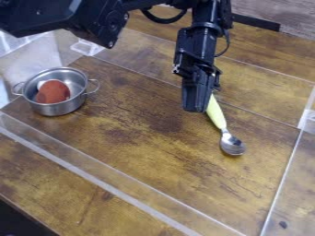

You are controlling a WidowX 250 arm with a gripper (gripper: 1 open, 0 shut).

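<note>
The black gripper [197,98] hangs over the middle of the wooden table, just left of a spoon [231,144] with a pale yellow-green handle and a metal head, lying toward the front right. The gripper's fingers look closed, with nothing seen between them; it partly hides the handle's far end, and whether it touches the spoon is unclear. At the left sits a steel pot [72,104] with two handles, holding a reddish-brown round object [53,91].
The table [135,184] is otherwise bare across the front and the right. A whitish translucent object [22,57] stands at the far left behind the pot. A pale strip runs along the right edge.
</note>
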